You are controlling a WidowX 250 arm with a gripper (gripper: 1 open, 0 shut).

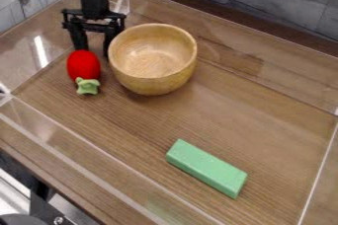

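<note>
The black robot arm and gripper (94, 34) are at the back left, over the table's rear. The gripper's fingers hang behind a red object with a green top (83, 68) and beside the left rim of a wooden bowl (154, 56). The red object lies left of the bowl. The gripper is small and dark, and it is open with nothing between its fingers.
A green block (207, 168) lies at the front right of the wooden table. The middle and right of the table are otherwise clear. A grey wall borders the back left.
</note>
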